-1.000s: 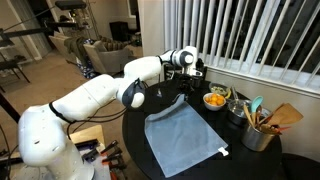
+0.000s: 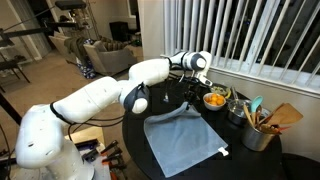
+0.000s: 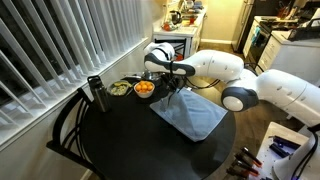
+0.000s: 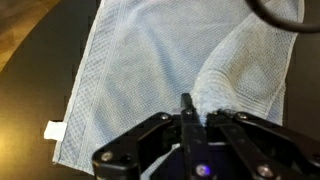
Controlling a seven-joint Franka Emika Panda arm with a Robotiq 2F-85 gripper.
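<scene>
A light blue towel (image 2: 185, 140) lies on the dark round table, with one part pulled up into a raised fold. My gripper is shut on that fold, which runs up between its fingertips in the wrist view. The rest of the towel (image 4: 140, 75) lies flat, and a small white tag sticks out from its edge. In the second exterior view the towel (image 3: 190, 115) hangs from the gripper (image 3: 178, 92) near the table's far side.
Oranges fill a white bowl (image 2: 214, 101) just beyond the towel. A metal pot of utensils (image 2: 258, 133) stands to the right, with a silver, black-capped bottle (image 3: 97, 93) near the table's edge. Bare table (image 3: 120, 140) lies beside the towel.
The gripper and arm have come slightly lower and nearer to the orange bowl. The raised part of the towel has shifted a little with them; its flat part looks unmoved.
</scene>
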